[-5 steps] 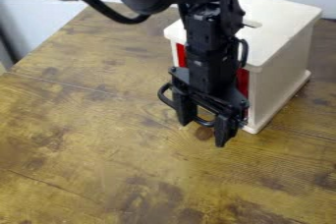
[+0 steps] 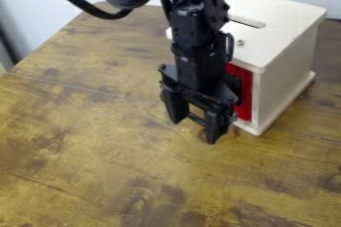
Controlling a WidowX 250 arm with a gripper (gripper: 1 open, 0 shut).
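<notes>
A black gripper (image 2: 194, 120) hangs low at the front left of a white box (image 2: 280, 67), its fingers pointing down. Red shows on the box's front face (image 2: 242, 101), partly hidden behind the arm. The two fingers stand somewhat apart, and I see nothing held between them. A slot is cut in the box's top.
The wooden table (image 2: 94, 151) is bare to the left and in front of the box. A pale wall runs along the back.
The gripper has moved a little to the left and up from where it was, and turned slightly. The box looks unmoved.
</notes>
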